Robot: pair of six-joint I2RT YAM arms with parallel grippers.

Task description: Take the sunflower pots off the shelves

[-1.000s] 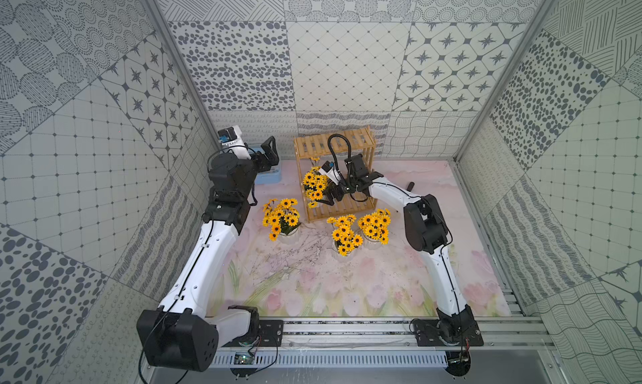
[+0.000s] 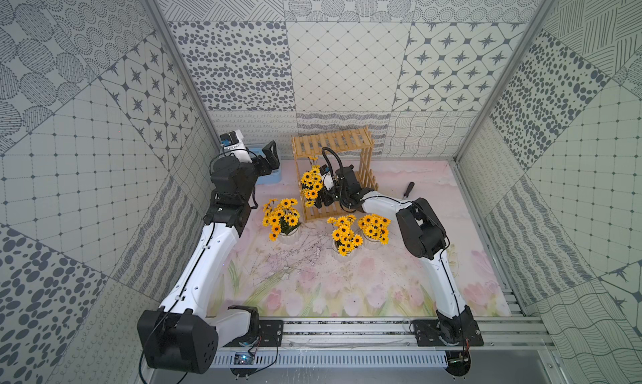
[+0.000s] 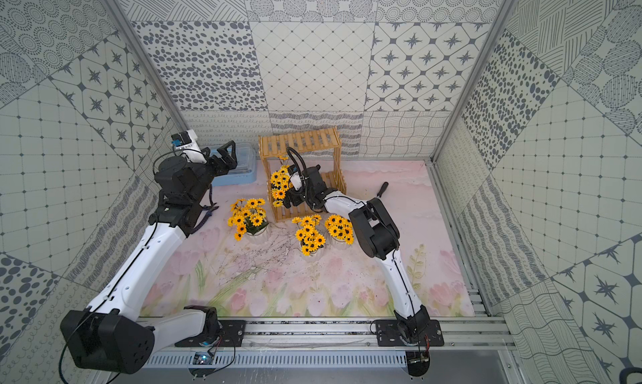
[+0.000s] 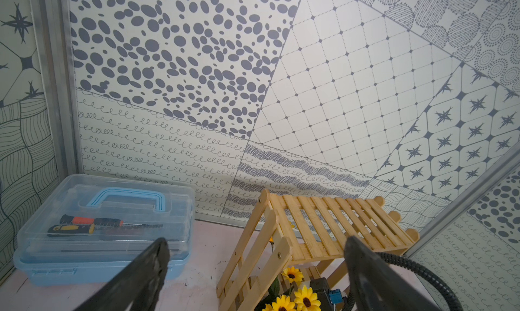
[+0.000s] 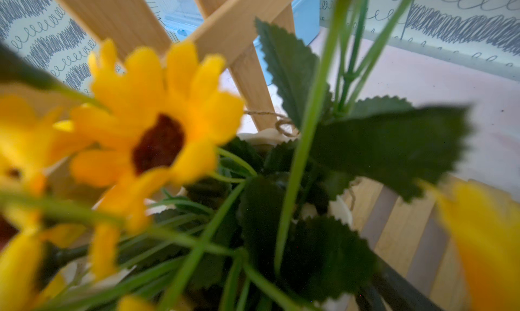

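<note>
One sunflower pot (image 2: 311, 181) stands on the lower level of the wooden shelf (image 2: 332, 142), at its left end. My right gripper (image 2: 319, 198) reaches into the shelf from the right, open at this pot. In the right wrist view, blossoms (image 5: 159, 140) and dark leaves cover most of the pale pot (image 5: 265, 139) and much of the fingers. Three more sunflower pots are on the table before the shelf: one at left (image 2: 281, 218), one in the middle (image 2: 344, 237), one at right (image 2: 373, 228). My left gripper is raised left of the shelf, open and empty.
Behind the left gripper, a clear-lidded blue toolbox (image 4: 108, 224) sits near the back wall. A dark-handled tool (image 2: 408, 189) lies on the table right of the shelf. The front of the table is clear.
My right gripper has moved left and slightly down, deeper toward the pot on the shelf. That pot's flowers and the shelf have shifted slightly left. The left arm has barely moved.
</note>
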